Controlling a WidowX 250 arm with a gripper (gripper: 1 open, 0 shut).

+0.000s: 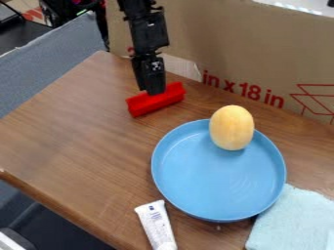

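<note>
My black gripper [152,86] reaches down from the top onto a red bar-shaped object [162,99] lying on the wooden table near the cardboard. Its fingertips are at the red object's upper side; whether they straddle it is hard to see, and the gripper looks open. A blue plate [216,181] holds a yellow ball-shaped object [232,128] at its back rim. A white tube [155,228] lies at the front of the table, left of the plate.
A cardboard box wall [261,54] stands along the back. A pale blue cloth [294,225] lies at the front right. The left part of the wooden table [72,137] is clear.
</note>
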